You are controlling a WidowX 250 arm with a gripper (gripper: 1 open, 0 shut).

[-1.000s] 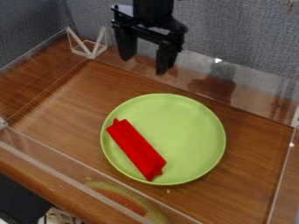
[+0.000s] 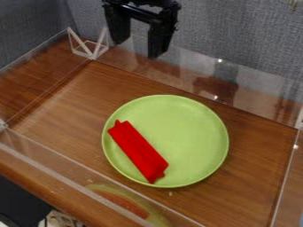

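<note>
A red elongated block (image 2: 138,152) lies on the left side of a round green plate (image 2: 190,133) on the wooden table. The black gripper (image 2: 136,40) hangs high at the top of the camera view, well behind and above the plate, its two dark fingers apart with nothing visible between them.
A white wire rack (image 2: 88,46) stands at the back left. A clear barrier runs along the table's edges. Bare wood (image 2: 59,106) lies left and right of the plate. A yellowish curved shape (image 2: 124,202) shows beyond the front edge.
The gripper has moved upward and to the left over the last second. The plate and red block have not moved.
</note>
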